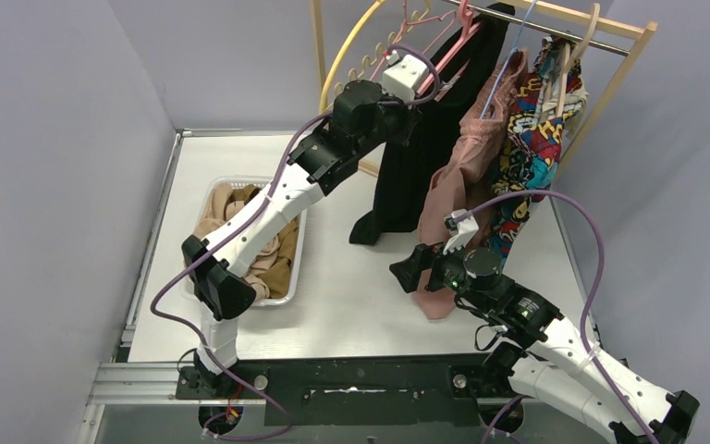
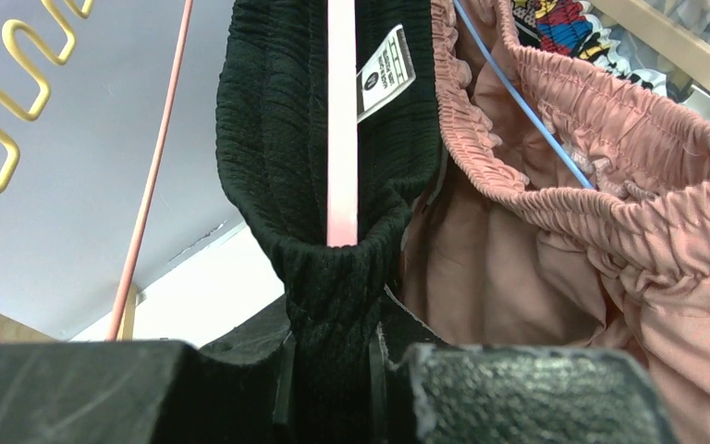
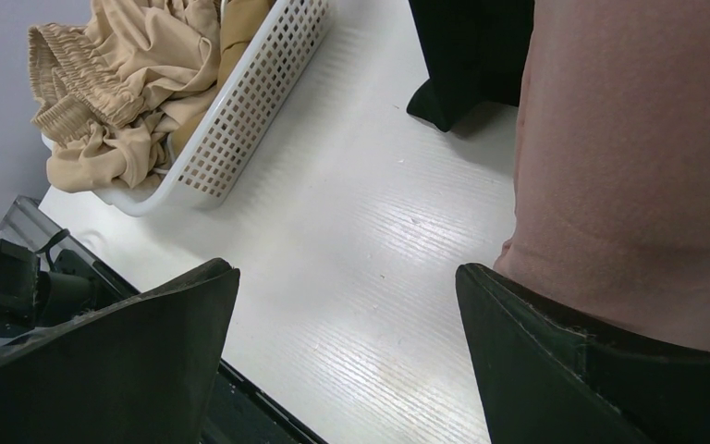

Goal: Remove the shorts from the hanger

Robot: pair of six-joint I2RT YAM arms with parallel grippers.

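Black shorts hang from a pink hanger on the rack. In the left wrist view, the pink hanger runs down inside the open waistband of the black shorts, where a white label shows. My left gripper is shut on the near edge of that waistband, and the cloth bunches between its fingers. Lower down, my right gripper stands open with nothing between its fingers. Pink shorts hang close by its right finger, and a corner of the black shorts shows farther off.
To the right on the rack hang pink shorts and a colourful patterned garment. A white basket of tan clothes stands at the left of the table. Bare table lies between basket and garments.
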